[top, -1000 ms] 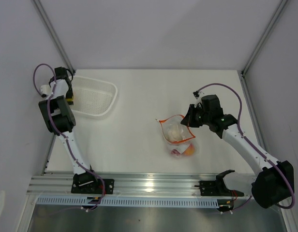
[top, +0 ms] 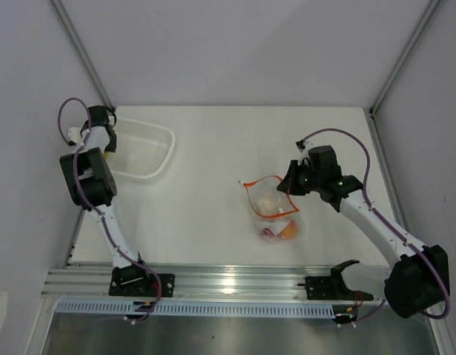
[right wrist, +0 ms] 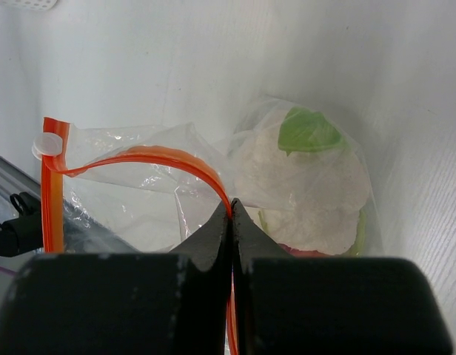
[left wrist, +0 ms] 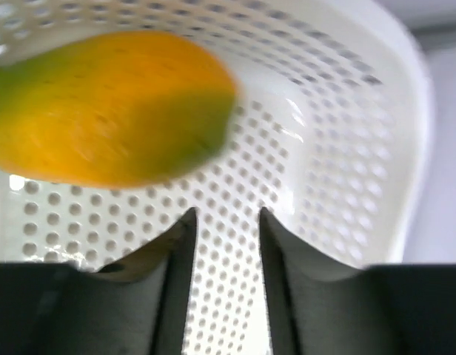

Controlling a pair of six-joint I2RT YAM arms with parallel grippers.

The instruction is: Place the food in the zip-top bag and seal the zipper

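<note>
A zip top bag (top: pixel 272 203) with an orange rim lies on the right of the table with food inside; the right wrist view shows green leaf (right wrist: pixel 308 129) and pale pieces (right wrist: pixel 324 185) through the plastic. My right gripper is shut on the bag's orange rim, its upper part open to the left. In the left wrist view, a blurred yellow-orange fruit (left wrist: pixel 109 103), greenish at its ends, lies in a white perforated basket (top: pixel 145 144). My left gripper is open over the basket floor just below the fruit, with nothing between its fingertips.
The basket sits at the table's back left, largely under the left arm at that edge. The middle of the table (top: pixel 195 207) is clear. Pale walls and metal rails surround the table.
My left gripper has shifted slightly within the left end of the basket, and the basket has moved a little to the left. The right arm and bag look unchanged.
</note>
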